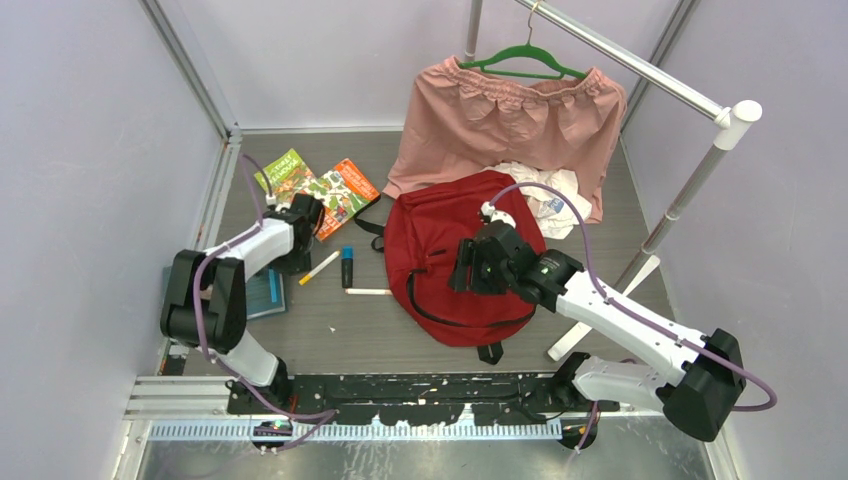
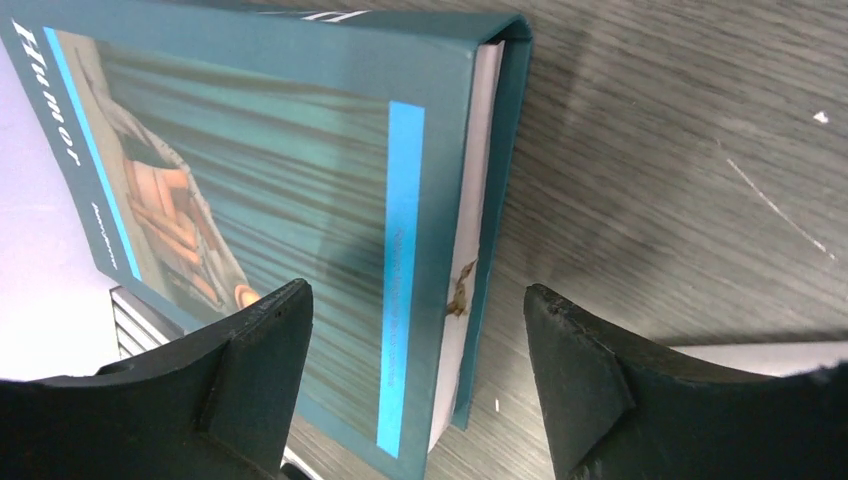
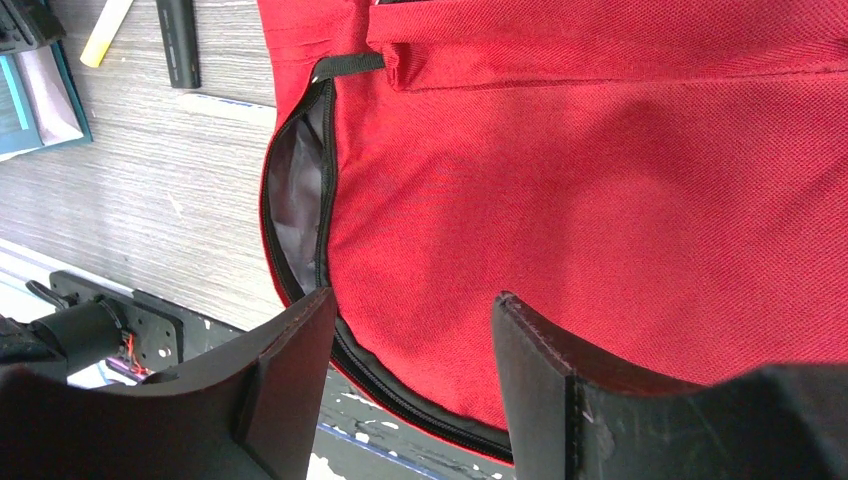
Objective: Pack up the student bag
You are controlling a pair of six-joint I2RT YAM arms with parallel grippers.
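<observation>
A red backpack (image 1: pixel 430 220) lies centre, its front pocket's zip (image 3: pixel 322 170) partly open at the left in the right wrist view. A teal hardback book (image 2: pixel 340 190) lies on the floor at left; my left gripper is open over its edge, fingers either side of the exposed page edge. My right gripper is open above the backpack's front. Two colourful booklets (image 1: pixel 339 192) lie at the back left. A dark marker (image 1: pixel 347 270), a yellow-tipped pen (image 1: pixel 319 268) and a pale pen (image 1: pixel 368 291) lie between book and backpack.
Pink shorts (image 1: pixel 500 130) hang on a green hanger from a white rail (image 1: pixel 650 73) at the back, with a crumpled white cloth (image 1: pixel 555 210) beside the backpack. The metal post stands at right. Bare floor is clear front left of the backpack.
</observation>
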